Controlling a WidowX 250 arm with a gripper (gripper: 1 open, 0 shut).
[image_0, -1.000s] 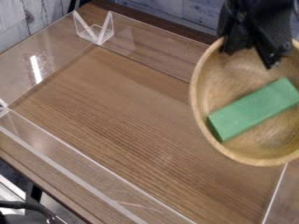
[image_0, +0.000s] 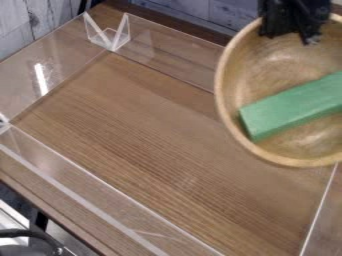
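Note:
A large tan bowl (image_0: 251, 70) fills the upper right, tilted toward the camera, with a green block (image_0: 291, 104) lying inside it. My black gripper (image_0: 287, 25) is at the bowl's upper rim, shut on it; the fingertips are blurred and partly cut off at the top edge.
Below and left, the wooden floor (image_0: 134, 150) of a clear-walled tray is bare. A clear plastic piece (image_0: 110, 30) stands at the top left corner. A grey wooden wall runs behind, and dark cables lie at the lower left.
The gripper and bowl have shifted up slightly, and the bowl's angle has changed a little. The green block appears turned flatter and farther right within view.

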